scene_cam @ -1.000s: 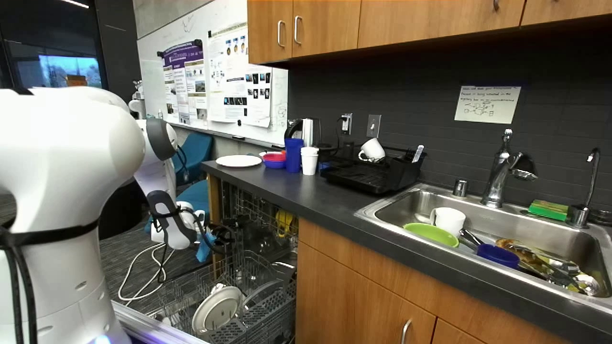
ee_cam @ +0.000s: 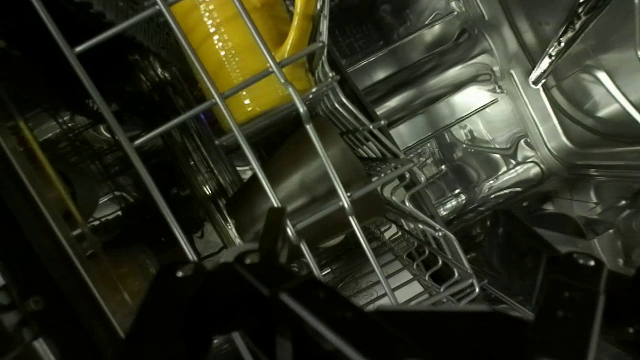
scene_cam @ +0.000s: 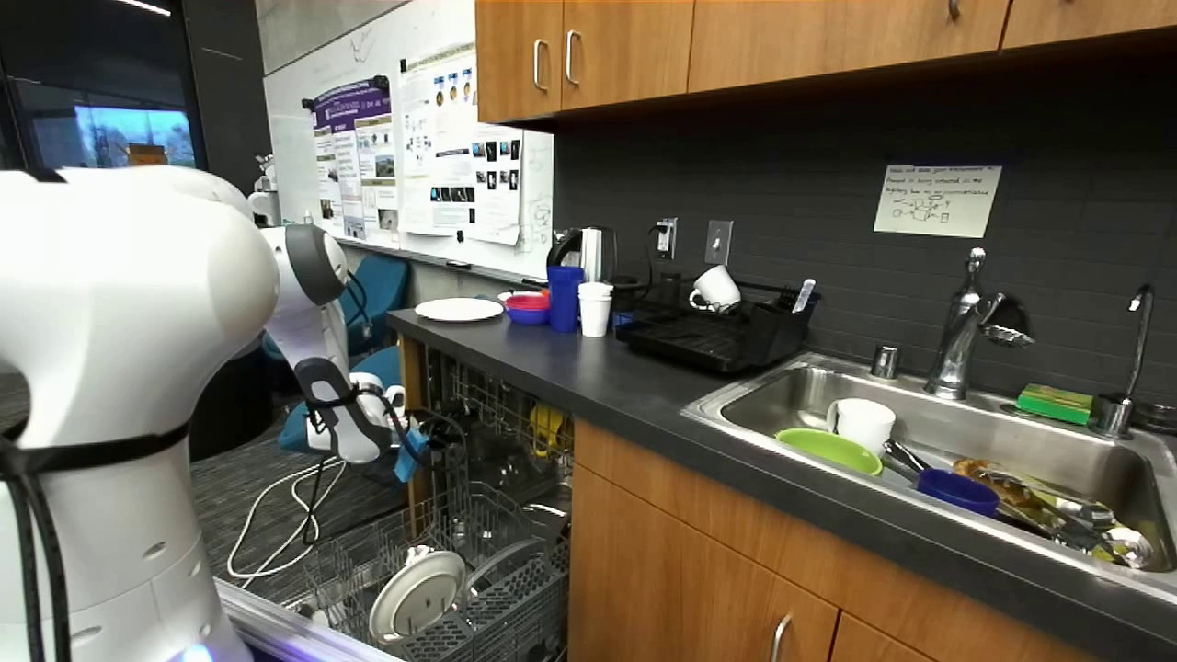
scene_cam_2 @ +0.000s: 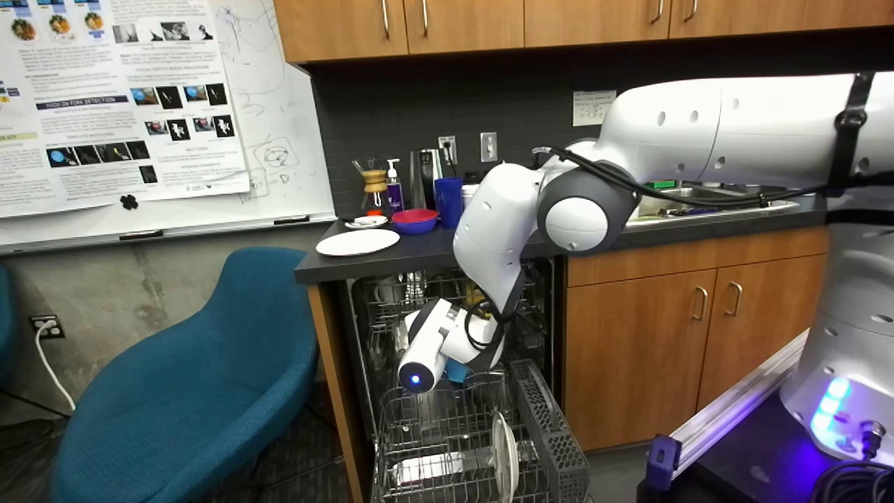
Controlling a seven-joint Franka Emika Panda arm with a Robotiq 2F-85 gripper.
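Observation:
My gripper [scene_cam: 443, 435] reaches into the mouth of the open dishwasher, at the height of its upper rack. In the wrist view its dark fingers stand wide apart along the bottom edge, open, with nothing visibly held between them. A yellow mug [ee_cam: 240, 66] sits in the upper rack, seen through the wires at top left. Beside it is a dark grey cup-like vessel [ee_cam: 306, 174], partly covered by wires. In exterior view 2 the arm's wrist [scene_cam_2: 440, 344] hides the fingers.
The lower rack [scene_cam_2: 394, 444] is pulled out, with a white plate [scene_cam: 419, 596] standing in it. Rack wires [ee_cam: 336, 180] cross close in front of the wrist camera. The counter edge [scene_cam: 497, 370] overhangs the dishwasher. A sink [scene_cam: 761, 414] with dishes lies to the right.
In exterior view 1 the forearm and gripper have shifted right and slightly up, closer to the upper rack. The dishes, racks and counter look unchanged.

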